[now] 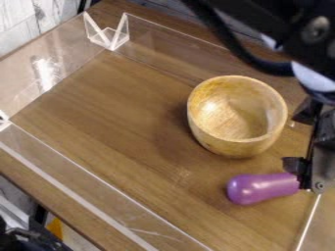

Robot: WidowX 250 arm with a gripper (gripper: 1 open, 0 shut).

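A purple eggplant toy (262,188) lies on the wooden table at the lower right, below a wooden bowl (236,113), which is empty. My dark gripper (307,157) is at the right edge, low over the eggplant's stem end, which it partly hides. The gripper is partly out of frame, and its fingers look apart.
The wooden table surface (124,108) is clear left of the bowl. A clear plastic bracket (108,34) stands at the back left, and clear panels line the table's edges.
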